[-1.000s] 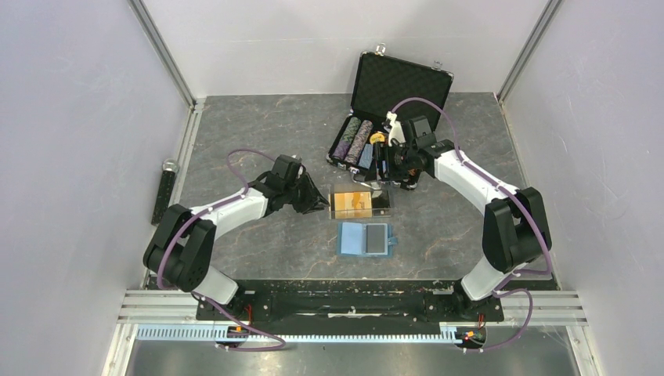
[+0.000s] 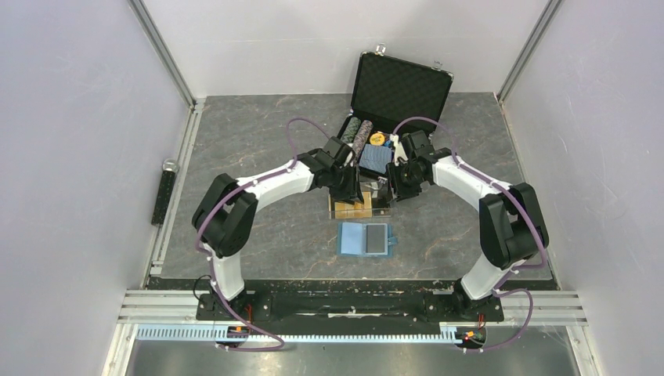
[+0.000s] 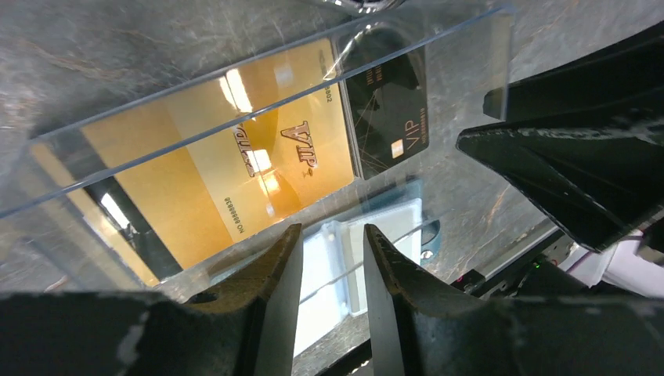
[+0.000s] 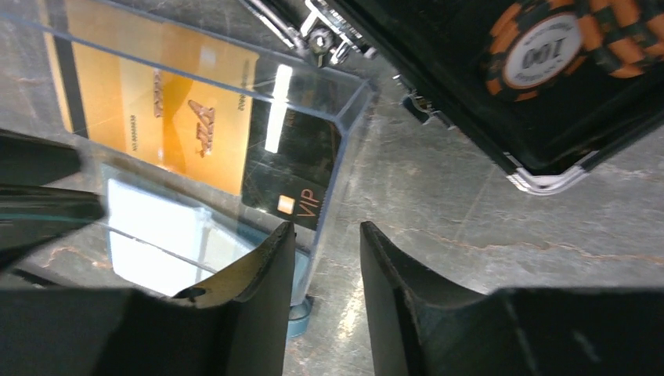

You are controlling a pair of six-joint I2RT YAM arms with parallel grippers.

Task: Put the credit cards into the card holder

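Observation:
Gold cards (image 3: 297, 149) lie side by side with black VIP cards (image 3: 395, 117) inside a clear open-topped box (image 2: 368, 218) in mid-table. The blue card holder (image 2: 364, 240) lies spread flat in front of the box, its pale inner sides facing up. My left gripper hangs over the box, open, with an empty gap between its fingers. At the box's right end is my right gripper, its fingers apart; the clear end wall shows across the gap, and I see no card there. Whether either gripper touches the box is hard to tell.
Behind the box stands an open black case (image 2: 403, 86) with poker chips (image 4: 548, 47) in it. Its front metal edge is close to my right gripper. A microphone (image 2: 164, 194) lies at the far left. Both sides of the table have free room.
My left gripper has come from left of the box to over it, close to the right one. The right gripper has moved toward the front, from the case to the box's right end.

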